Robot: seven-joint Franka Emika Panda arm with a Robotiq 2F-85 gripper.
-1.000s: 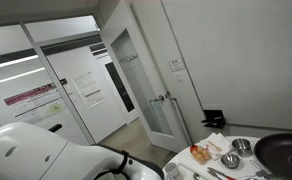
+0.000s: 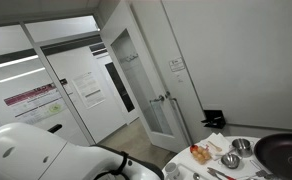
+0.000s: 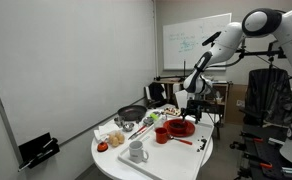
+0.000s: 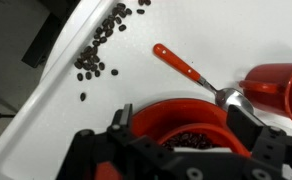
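Observation:
My gripper stands open above a red bowl (image 4: 158, 113), its two dark fingers wide apart on either side. Inside that bowl sits a smaller red container holding dark beans (image 4: 191, 139); the gripper body hides its lower part. No object shows gripped between the fingers. Past the bowl lies a spoon with an orange-red handle (image 4: 176, 61), and a red mug (image 4: 271, 89) is close to its metal end. Loose dark beans (image 4: 104, 33) are scattered on the white surface. Exterior view 2 has the arm over the red bowl (image 3: 176, 131).
A white mug (image 3: 138, 152) stands near the table's front, with red fruit (image 3: 102, 147) to its left. Behind are metal cups (image 2: 240, 146) and a large dark pan (image 2: 284, 152). Bare white table lies right of the white mug.

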